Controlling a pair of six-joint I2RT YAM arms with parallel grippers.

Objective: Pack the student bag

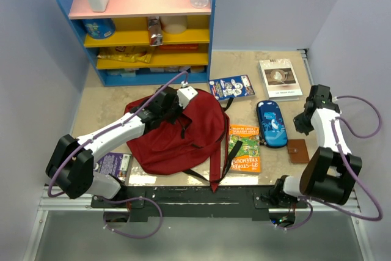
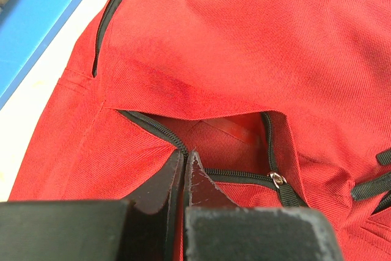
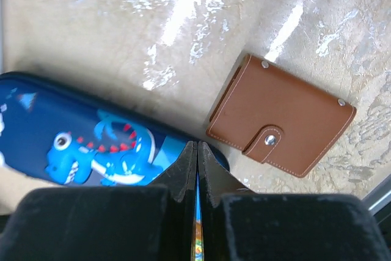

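Note:
The red bag (image 1: 149, 151) lies on the left half of the table. Its zipped pocket gapes in the left wrist view, and the left gripper is shut on the pocket's lower edge (image 2: 235, 177). A brown wallet (image 3: 281, 114) with a snap strap lies flat on the table at the right. My right gripper is shut with nothing between its fingers; it is above the table, and the wallet is outside the fingers, to their right in the wrist view. Beside the wallet lies a dark blue pencil case (image 1: 272, 123), partly behind those fingertips.
An orange-green book (image 1: 245, 149) lies between bag and pencil case. Farther back are a blue booklet (image 1: 232, 87) and a white book (image 1: 280, 79). A purple book (image 1: 113, 165) rests by the left arm. The shelf (image 1: 146, 64) stands behind the bag; a wall borders the right side.

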